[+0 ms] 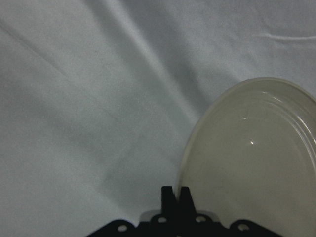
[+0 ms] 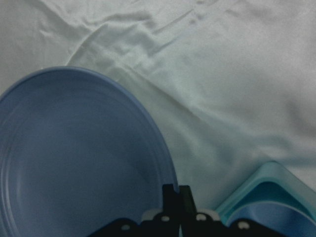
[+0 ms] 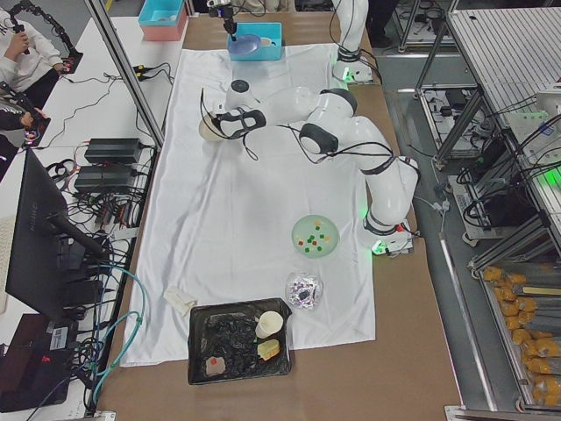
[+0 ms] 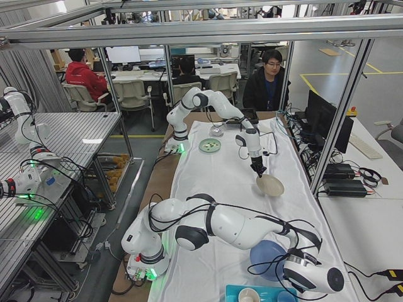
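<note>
My left gripper holds a beige plate (image 4: pixel 272 187) by its rim, just above the white cloth. In the left wrist view the fingers (image 1: pixel 168 195) are close together, the rim of the plate (image 1: pixel 256 158) running down to between them. My right gripper is at the right rim of a blue plate (image 2: pixel 79 148) in the right wrist view, fingers close together; whether the rim is gripped is unclear.
A blue tray (image 4: pixel 236 293) with cups stands at the near end. A green plate (image 3: pixel 315 236) with small pieces, a foil item (image 3: pixel 304 290) and a black tray (image 3: pixel 237 360) occupy the other end. The middle cloth is clear.
</note>
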